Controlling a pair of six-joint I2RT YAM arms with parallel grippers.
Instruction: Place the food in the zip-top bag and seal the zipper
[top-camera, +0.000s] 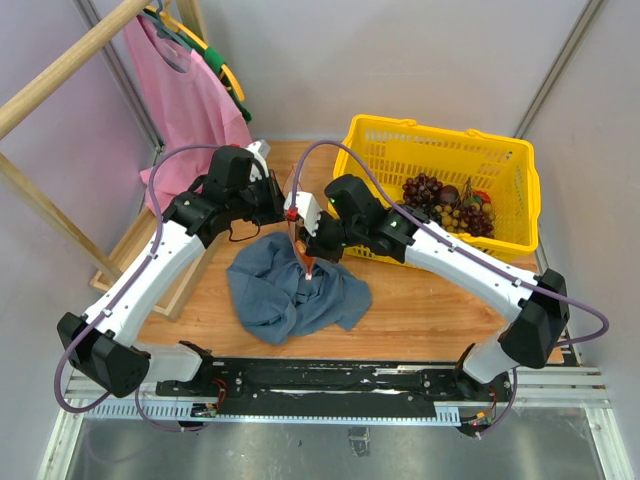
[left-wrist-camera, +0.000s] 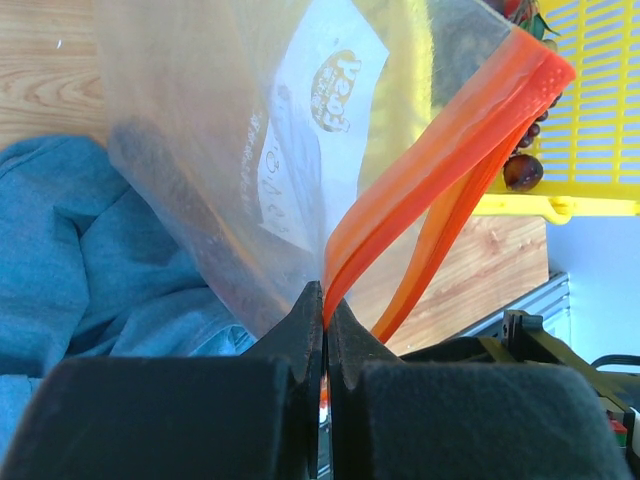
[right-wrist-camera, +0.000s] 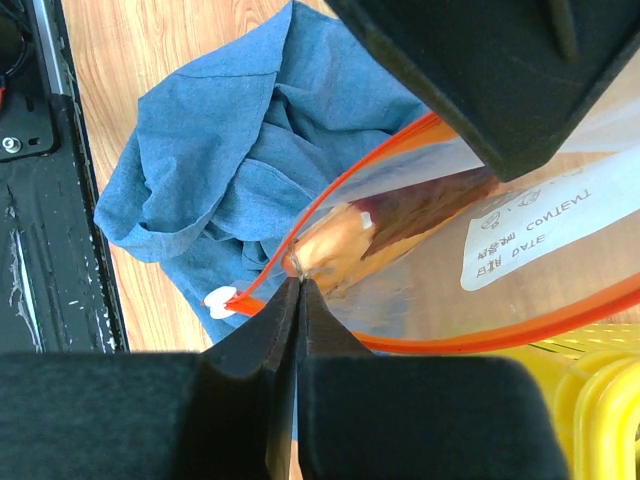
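Note:
The clear bag with orange zip edges (left-wrist-camera: 430, 170) stands with its mouth parted. My left gripper is shut on one orange edge. The white slider (right-wrist-camera: 220, 300) sits at the zip's end, just left of my right gripper in the right wrist view. That gripper is shut; the other orange edge passes behind its fingers, and I cannot tell whether any of it is pinched. Inside the bag lies tan and brown food (right-wrist-camera: 350, 240). From above, the two arms mostly cover the bag (top-camera: 304, 262).
A rumpled blue cloth (top-camera: 285, 290) lies beneath the bag. The yellow basket (top-camera: 510, 150), holding grapes and other fruit, stands at the back right. A wooden rack with a pink shirt (top-camera: 190, 95) is at the left. Bare table shows at front right.

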